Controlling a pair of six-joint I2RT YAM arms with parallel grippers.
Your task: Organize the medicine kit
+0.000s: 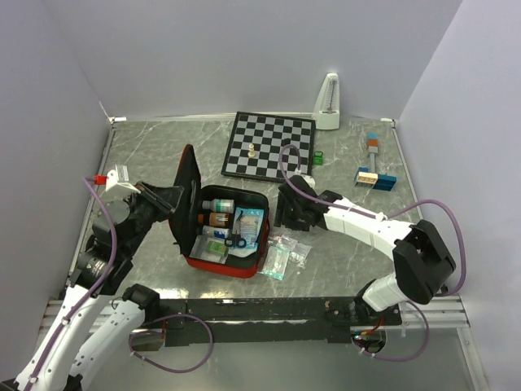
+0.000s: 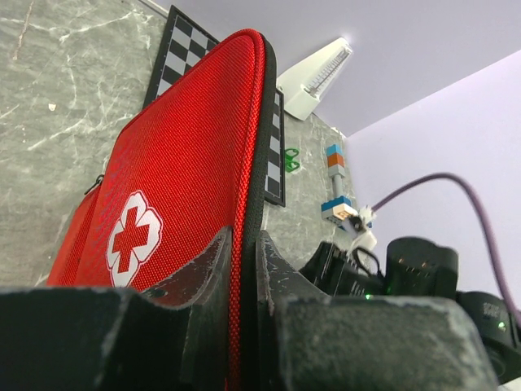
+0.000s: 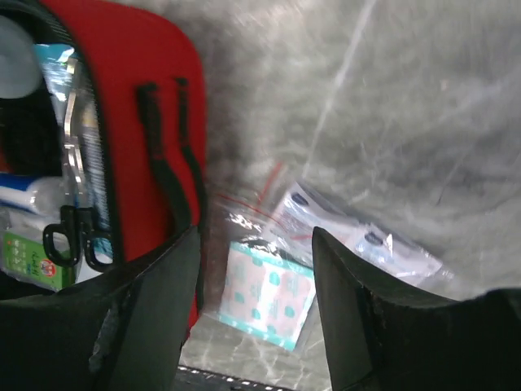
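Observation:
The red medicine kit [image 1: 221, 270] stands open on the table, holding bottles [image 1: 218, 220], a blue packet [image 1: 249, 228], black scissors [image 3: 76, 236] and a green box [image 3: 32, 259]. Its raised lid [image 2: 167, 175] is pinched at the edge by my left gripper, which is shut on it. To the right of the kit, two clear zip bags lie flat on the table: one with a patterned pad [image 3: 267, 295], touching or close to the kit's side, and one with white contents [image 3: 358, 232]. My right gripper is open over the bags, with nothing gripped.
A chessboard [image 1: 269, 147] lies behind the kit, with a white metronome [image 1: 327, 102] at the back wall. Blue and orange block pieces [image 1: 383, 181] sit to the right. The grey table is clear at front right.

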